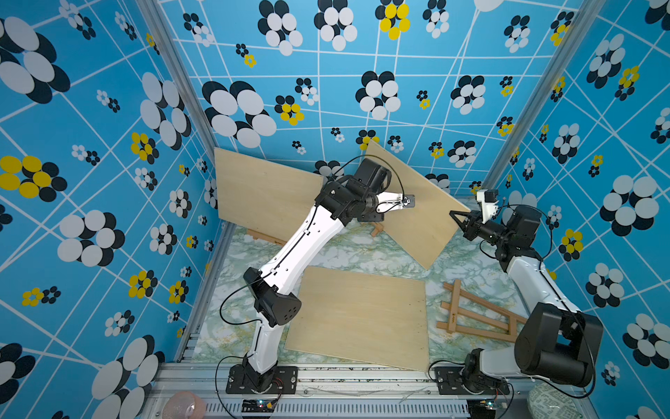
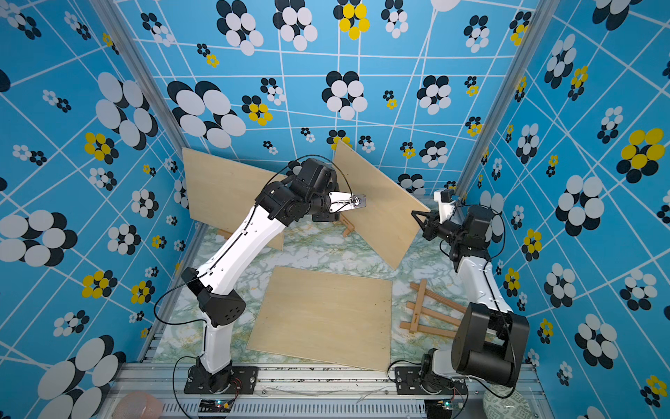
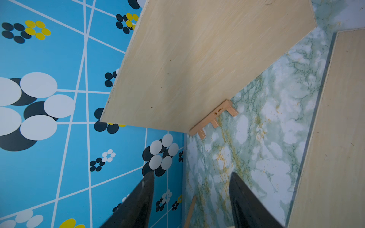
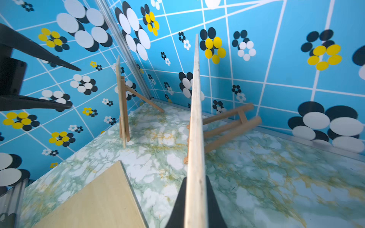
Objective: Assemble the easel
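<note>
A plywood board (image 1: 422, 227) stands tilted at the back right, a wooden frame (image 3: 209, 117) low behind it. My left gripper is open, with nothing between its fingers, and faces this board from its left. At the board's upper right corner is my right gripper (image 1: 458, 218); in its wrist view the board's edge (image 4: 195, 125) runs over the fingertips, hiding what lies between them, and whether it is shut cannot be told. A second board (image 1: 258, 188) leans at the back left on a wooden frame (image 1: 261, 236).
A flat board (image 1: 356, 317) lies on the front middle of the marble floor (image 1: 335, 255). A loose wooden frame (image 1: 453, 307) lies at the front right, beside the right arm. Patterned walls close in on the sides and back.
</note>
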